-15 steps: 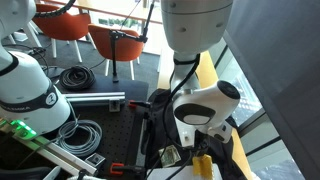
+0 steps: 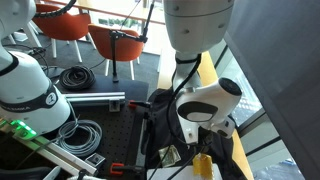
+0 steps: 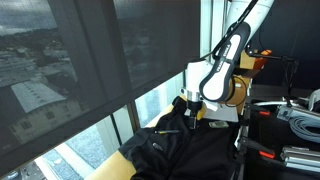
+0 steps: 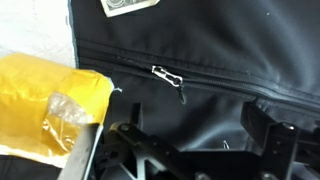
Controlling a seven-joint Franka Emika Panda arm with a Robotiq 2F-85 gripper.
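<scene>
Black fabric (image 4: pixel 220 45) fills most of the wrist view, crossed by a dark zipper (image 4: pixel 235 88). A small metal zipper pull (image 4: pixel 168 75) with a dark tab lies near the middle. My gripper stands open over the fabric, its fingers wide apart at the lower edge, with nothing between them. To the left lies a yellow item (image 4: pixel 45 100) with a clear plastic patch, beside a white textured surface (image 4: pixel 35 28). In exterior view 2 the black fabric (image 3: pixel 170 150) spreads over the table under the arm; the fingertips are small and dark there.
A pale printed piece (image 4: pixel 128 4) shows at the wrist view's top edge. Coiled cable (image 2: pixel 78 135) and a second robot arm (image 2: pixel 25 90) stand at the left in exterior view 1. A window with a dark blind (image 3: pixel 90 70) runs behind the table.
The arm has shifted only slightly, a little up and to the right in exterior view 1. Everything around it looks the same.
</scene>
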